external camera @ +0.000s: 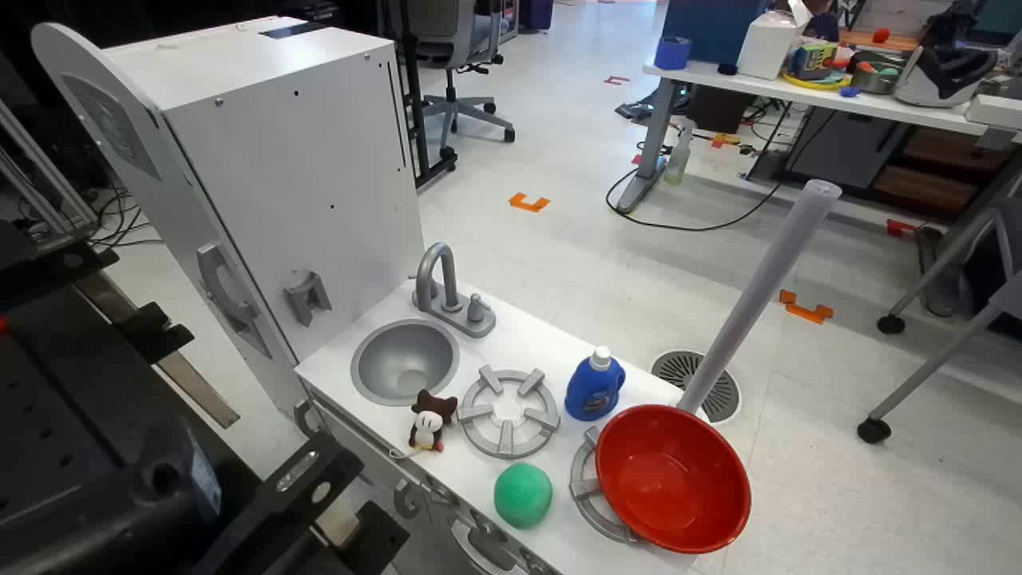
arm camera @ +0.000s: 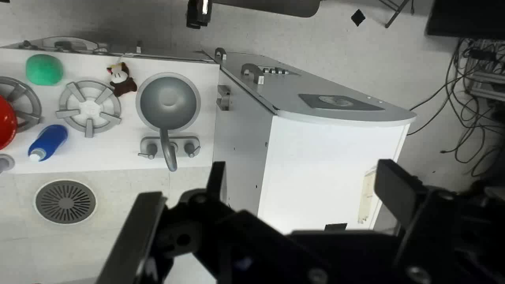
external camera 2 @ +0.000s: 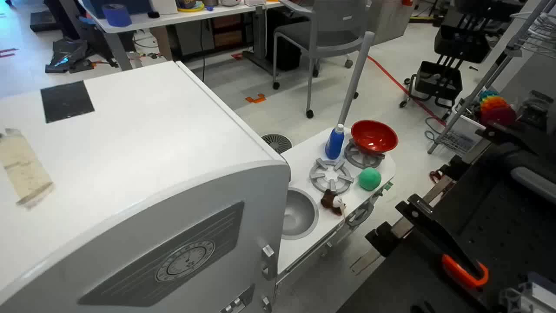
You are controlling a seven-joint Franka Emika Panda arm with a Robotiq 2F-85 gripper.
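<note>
My gripper stands open in the wrist view, its two dark fingers wide apart with nothing between them. Below it shows the white top of the toy kitchen's tall cabinet [arm camera: 303, 165]. On the white counter [external camera: 560, 340] sit a small brown-and-white plush toy [external camera: 429, 422], a green ball [external camera: 523, 495], a blue bottle with a white cap [external camera: 593, 388] and a red bowl [external camera: 673, 479]. The plush lies by the front edge, between the sink [external camera: 404, 362] and a grey burner [external camera: 508, 414]. The bowl rests over the other burner [external camera 2: 359, 156]. Neither exterior view clearly shows the gripper.
A grey faucet [external camera: 442, 287] rises behind the sink. At the counter's far end a tall grey pole [external camera: 762, 292] stands near the bowl. The cabinet forms a high wall at the sink end. A black table [external camera 2: 500, 208] faces the counter across a gap.
</note>
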